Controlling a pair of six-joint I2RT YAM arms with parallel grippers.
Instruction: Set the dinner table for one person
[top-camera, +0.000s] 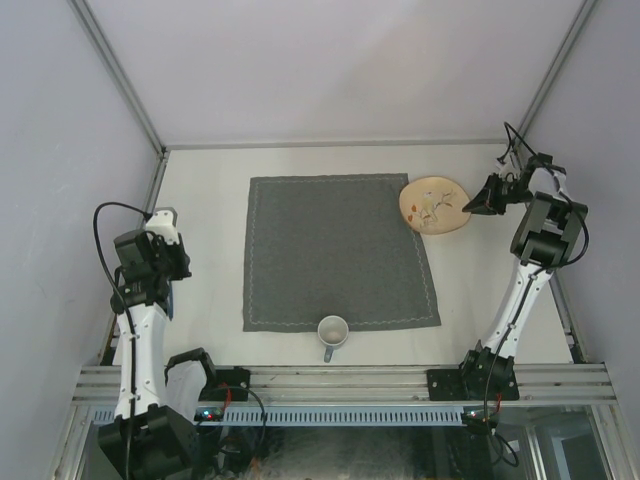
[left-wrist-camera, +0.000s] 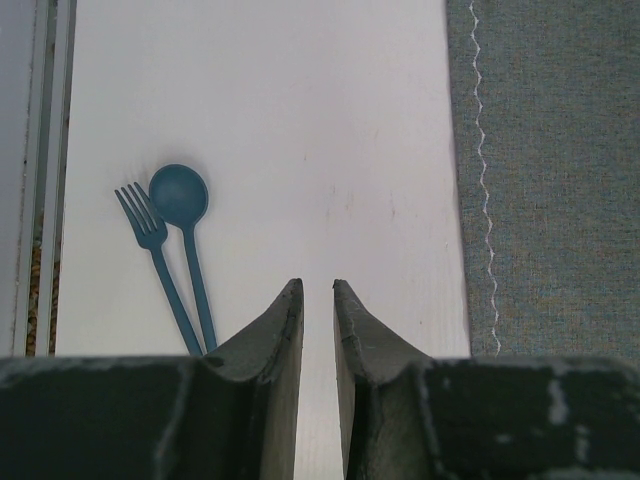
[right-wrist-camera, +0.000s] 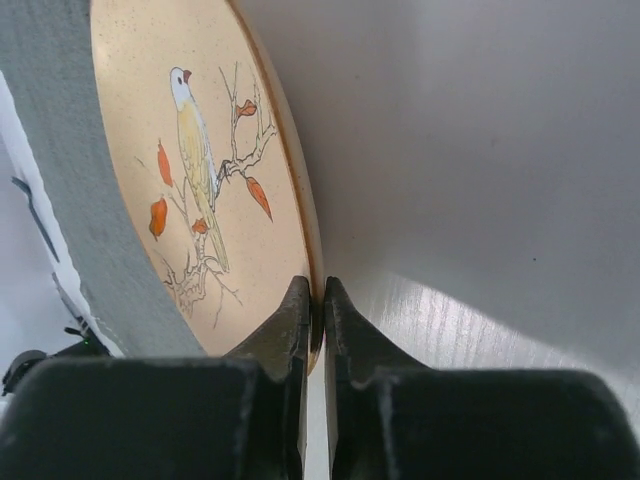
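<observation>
A round cream plate (top-camera: 435, 203) with a bird and branch design lies at the right, its left part over the grey placemat (top-camera: 340, 250). My right gripper is shut on the plate's near rim, seen close up in the right wrist view. A dark blue fork (left-wrist-camera: 150, 232) and a spoon (left-wrist-camera: 180, 195) lie side by side at the left, mostly hidden by the left arm from above. To their right, my left gripper has a narrow gap between its fingertips, with nothing in it. A pale mug (top-camera: 332, 330) stands at the mat's front edge, handle toward the front.
The placemat's middle is bare. White table (top-camera: 205, 300) shows clear on both sides of it. A metal rail (top-camera: 340, 374) runs along the front, and walls close in the left, back and right.
</observation>
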